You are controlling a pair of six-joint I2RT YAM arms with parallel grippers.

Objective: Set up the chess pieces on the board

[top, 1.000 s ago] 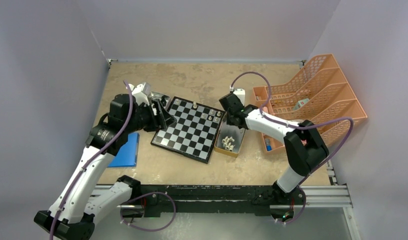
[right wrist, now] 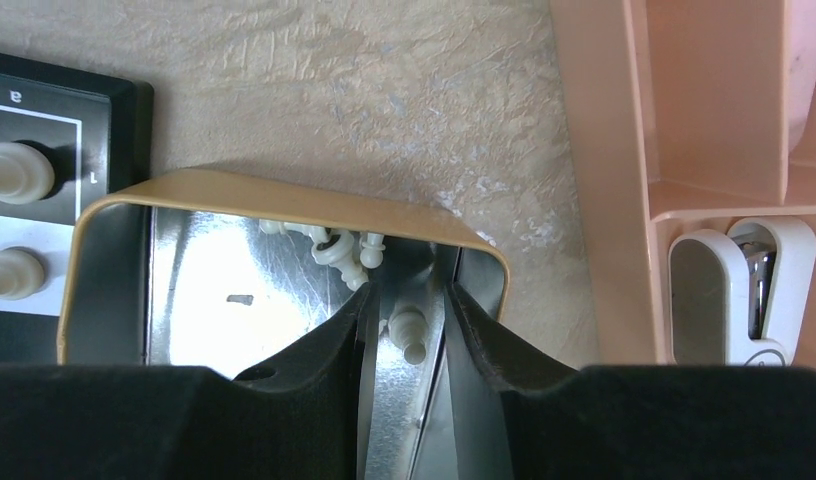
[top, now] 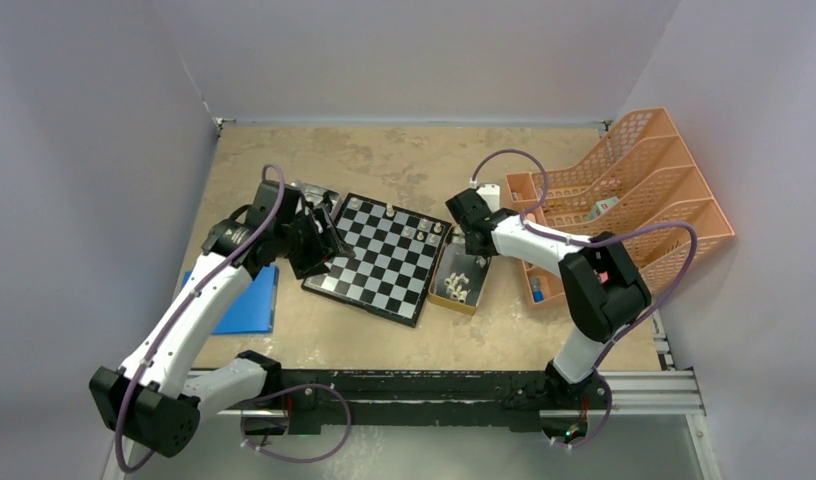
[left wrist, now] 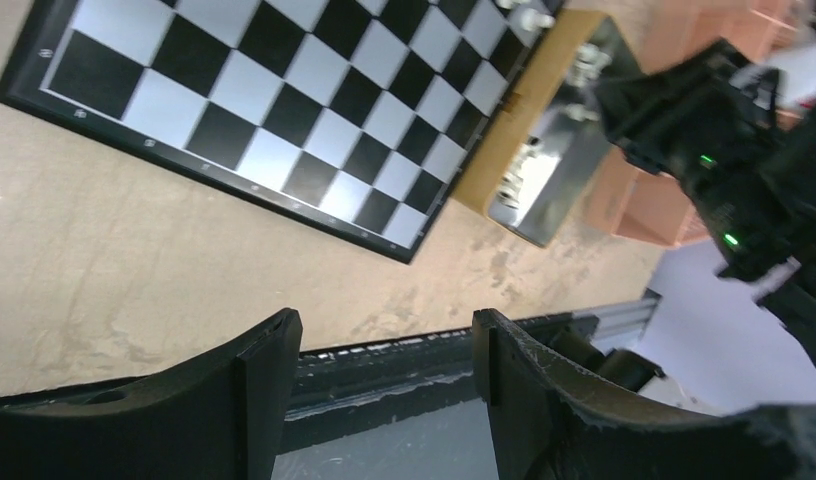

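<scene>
The checkered board (top: 374,262) lies mid-table, with several pale pieces near its far and right edges; one piece (right wrist: 17,172) stands near the corner marked a and 1. Beside the board is a tan-rimmed box (right wrist: 314,208) with several white pieces (top: 456,287) in it. Over this box, my right gripper has its fingers apart on either side of one pale piece (right wrist: 409,332); no clear contact shows. My left gripper is open and empty above the board's left side.
An orange organizer (right wrist: 606,200) stands close to the right of the box. Behind the left gripper sits another container (top: 322,197) with dark pieces, partly hidden. A blue folder (top: 248,303) lies at the left. Bare table (top: 384,345) shows in front of the board.
The left arm has shifted slightly right and its wrist has turned, with the gripper lower in the top view. The right gripper has moved a little right and toward the front, over the box.
</scene>
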